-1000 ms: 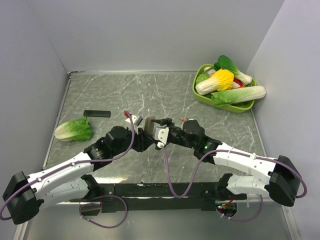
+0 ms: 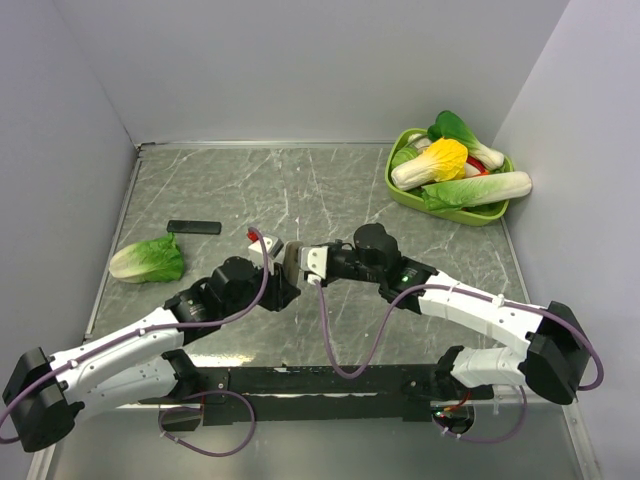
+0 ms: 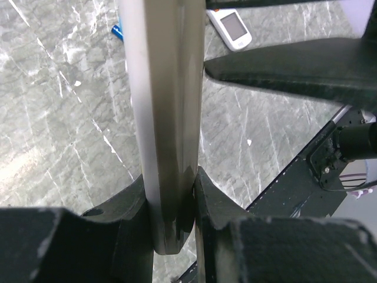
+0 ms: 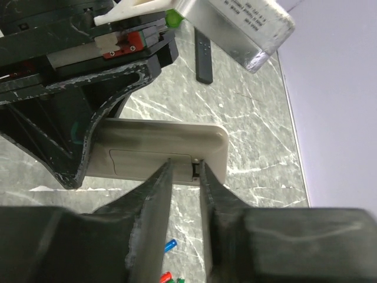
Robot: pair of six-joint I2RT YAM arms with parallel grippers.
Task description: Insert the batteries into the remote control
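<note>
A beige-grey remote control (image 3: 165, 106) is held upright between the two arms near the table's middle. My left gripper is shut on it. In the right wrist view its face (image 4: 132, 165) shows a rectangular panel, and my right gripper has its fingertips at that panel's end; whether anything is between them is unclear. Beyond it, in the left wrist view, lie a blue battery (image 3: 116, 32) and a white device with a screen (image 3: 234, 29). The right wrist view shows a blue (image 4: 170, 245) and a red battery (image 4: 165, 277) on the table.
A dark bar-shaped remote (image 2: 194, 227) and a lettuce (image 2: 147, 260) lie at the left. A green basket of vegetables (image 2: 405, 201) stands at the back right. Walls border the table; its back middle is clear.
Both grippers and the held remote have shifted slightly left and down, with the right arm moving more than the left.
</note>
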